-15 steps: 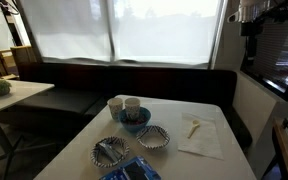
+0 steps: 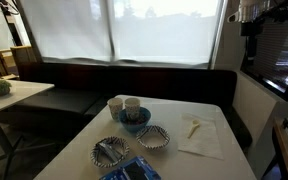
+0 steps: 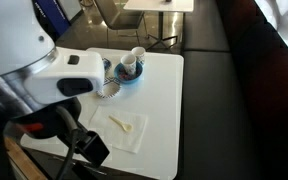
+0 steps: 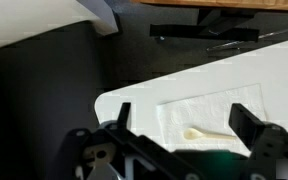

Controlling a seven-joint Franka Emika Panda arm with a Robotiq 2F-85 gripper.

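Note:
In the wrist view my gripper stands open, its two dark fingers wide apart. Nothing is held between them. Below it, a pale spoon (image 4: pixel 206 134) rests on a white paper towel (image 4: pixel 174 110); exterior view 1 shows the spoon (image 2: pixel 194 128) on the right part of the white table (image 2: pixel 189 168). High at the right edge of that view hangs the gripper (image 2: pixel 251 60), well above the tabletop and apart from everything on it. The arm's large white and black body (image 3: pixel 44 75) fills the left of exterior view 2.
A blue bowl (image 2: pixel 136 126) stands mid-table with patterned cups (image 2: pixel 132 104) in or beside it. Striped bowls (image 2: pixel 155 137) and a blue package (image 2: pixel 130 171) are nearer the front. Dark bench seating (image 2: pixel 69 103) borders the table. Bare tabletop surrounds the towel.

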